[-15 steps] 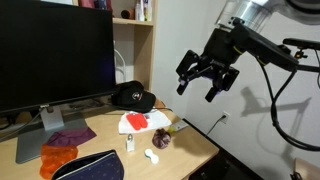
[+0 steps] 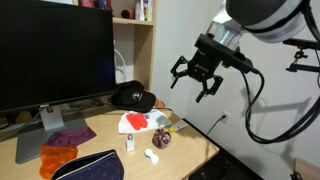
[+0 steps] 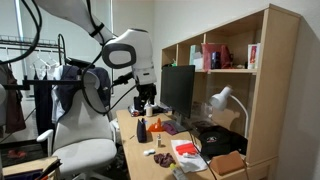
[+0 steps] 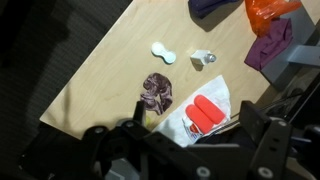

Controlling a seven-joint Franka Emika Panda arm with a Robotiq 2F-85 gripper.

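Note:
High over the right end of the desk, my gripper (image 2: 187,99) stands open, with nothing between its fingers. In the wrist view its fingers (image 4: 97,138) reach in from the bottom edge, well above the desktop. Below lie a dark purple scrunchie (image 4: 156,92) and a small white dumbbell-shaped piece (image 4: 163,50). A small white bottle (image 4: 203,57) is beside them. On a white cloth (image 4: 181,125) rests a red object (image 4: 206,114), apart from the gripper.
A large monitor (image 2: 55,55) stands at the back left. Near it lie an orange bag (image 2: 58,160), a dark blue pouch (image 2: 92,168) and a maroon cloth (image 2: 72,137). A black cap (image 2: 133,97) sits by the wooden shelf (image 2: 144,50). Bare desktop (image 4: 105,75) shows around the scrunchie.
In exterior view 1 the arm has shifted slightly left, and its gripper has turned. The desk objects have stayed in place.

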